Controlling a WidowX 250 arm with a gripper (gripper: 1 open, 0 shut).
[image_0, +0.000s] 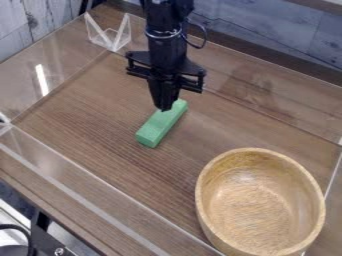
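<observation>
A black robot arm hangs from the top centre of the camera view, its gripper (166, 103) shut with nothing visible between its fingers. The tip is just above the upper end of a green rectangular block (160, 124), which lies slanted on the wooden table (94, 140); whether they touch I cannot tell.
A large round wooden bowl (261, 200) occupies the lower right. A clear plastic stand (110, 32) is at the back left, another clear plastic object at the left edge. The table is clear left and right of the block.
</observation>
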